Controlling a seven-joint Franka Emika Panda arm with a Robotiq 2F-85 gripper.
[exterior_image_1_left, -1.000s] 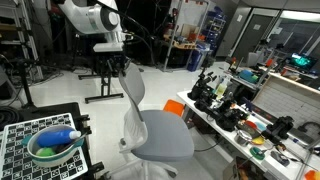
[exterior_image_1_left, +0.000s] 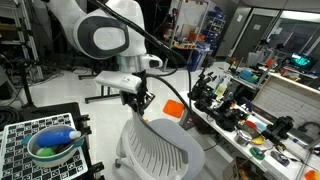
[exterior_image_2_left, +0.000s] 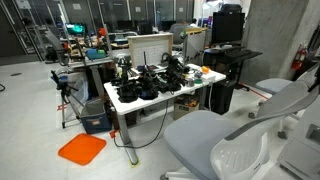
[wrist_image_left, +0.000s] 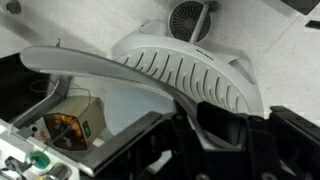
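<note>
A grey office chair stands on the floor, its ribbed backrest (exterior_image_1_left: 160, 150) facing exterior view 1 and the seat (exterior_image_2_left: 200, 135) visible in exterior view 2. My gripper (exterior_image_1_left: 138, 102) is at the top of that backrest, below the white arm (exterior_image_1_left: 120, 45). Seen from the wrist, the backrest's curved rim (wrist_image_left: 100, 65) runs in towards my black gripper and passes among its fingers. Whether the fingers press on the rim is hard to tell, since the dark parts overlap it.
A green-grey bowl (exterior_image_1_left: 57, 140) with a blue item sits on a black-and-white grid (exterior_image_1_left: 15, 145) at the left. Behind the chair, a white table (exterior_image_2_left: 150, 95) carries black devices. An orange mat (exterior_image_2_left: 82, 149) lies on open floor.
The arm has come nearer to exterior view 1. The chair has turned with it: its backrest, earlier upright and nearly side-on, now leans and shows its ribbed face.
</note>
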